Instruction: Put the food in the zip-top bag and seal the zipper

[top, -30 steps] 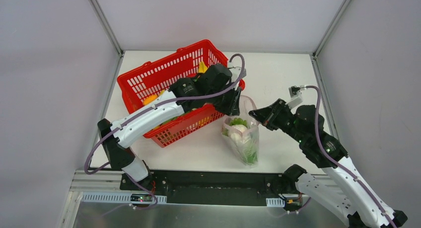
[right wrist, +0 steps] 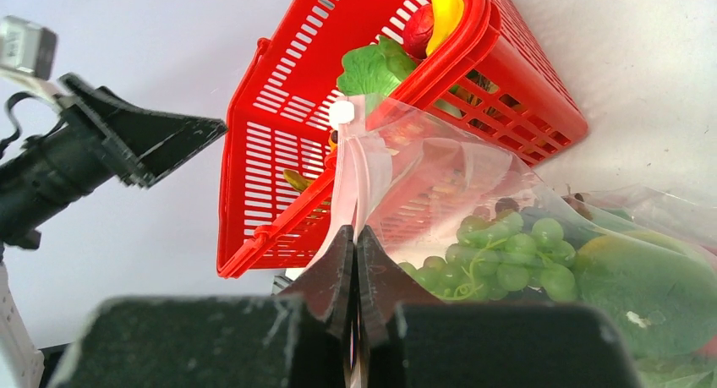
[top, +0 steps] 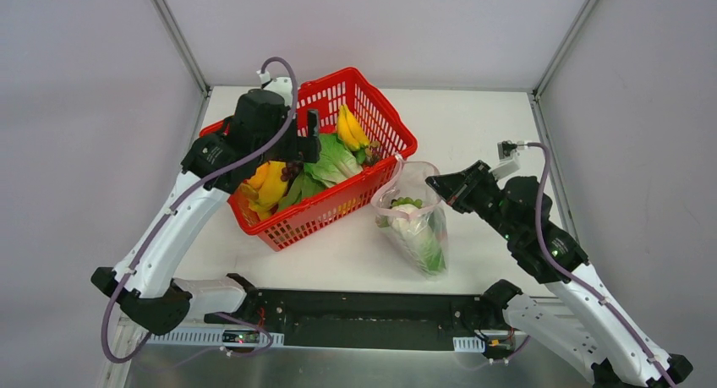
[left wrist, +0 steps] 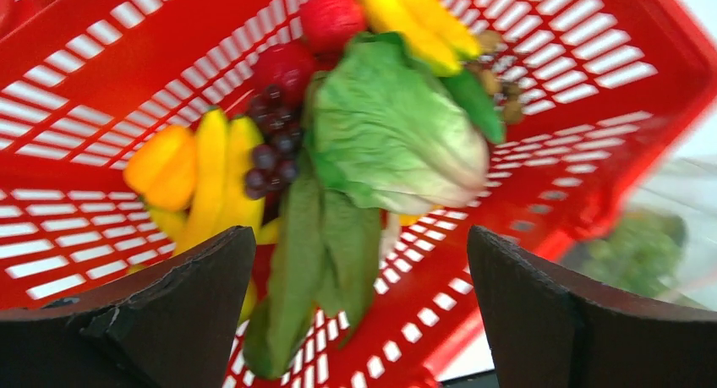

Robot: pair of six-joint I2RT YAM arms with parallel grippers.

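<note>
The clear zip top bag (top: 412, 227) stands on the table with its mouth open upward. Green grapes (right wrist: 516, 257), a white cauliflower (top: 409, 221) and other produce show inside it. My right gripper is shut on the bag's rim, the thin plastic running between its fingertips. Over the red basket (top: 313, 215) my left gripper hangs open and empty. Below it in the left wrist view lie a lettuce (left wrist: 393, 126), dark grapes (left wrist: 272, 143), long green leaves (left wrist: 325, 244), bananas (left wrist: 221, 177) and an orange pepper (left wrist: 162, 168).
Red round produce (left wrist: 330, 18) and more bananas (left wrist: 414, 20) lie at the basket's far side. The basket's rim comes close to the bag's left edge. White table (top: 482, 117) is otherwise clear behind and to the right of the basket.
My left gripper has swung left from the bag's mouth to above the basket. The bag's rim has shifted a little; the right arm has stayed nearly still.
</note>
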